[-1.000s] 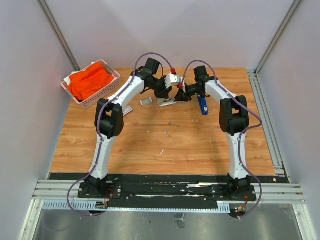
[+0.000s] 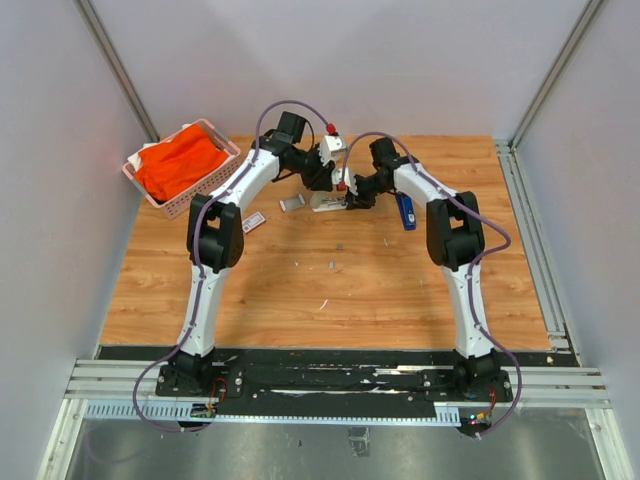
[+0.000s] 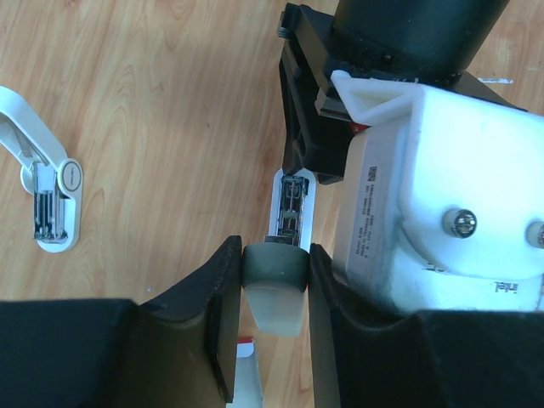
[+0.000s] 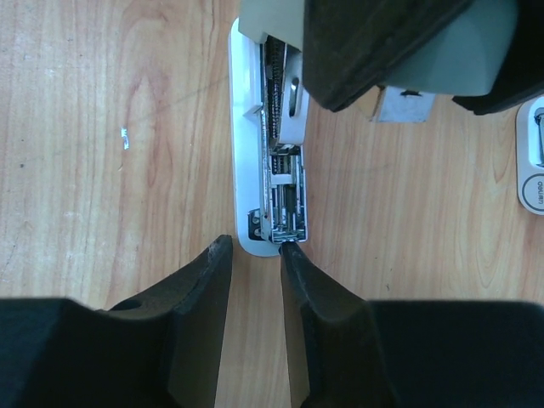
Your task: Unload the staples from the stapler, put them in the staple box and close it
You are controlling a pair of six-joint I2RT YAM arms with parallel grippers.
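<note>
An opened white stapler (image 4: 246, 144) lies on the wood table, its metal magazine exposed, between my two grippers. My left gripper is at one end, its fingers closed round a pale grey piece (image 3: 274, 302), which appears to be the stapler's end. My right gripper is low at the magazine's other end, fingertips part open on either side of it; whether they touch it I cannot tell. A second open white stapler (image 3: 64, 204) lies nearby.
A pink basket with orange cloth (image 2: 182, 160) stands at the back left. A blue box (image 2: 406, 213) lies right of my right gripper. Small items are scattered; the front of the table (image 2: 330, 310) is mostly clear.
</note>
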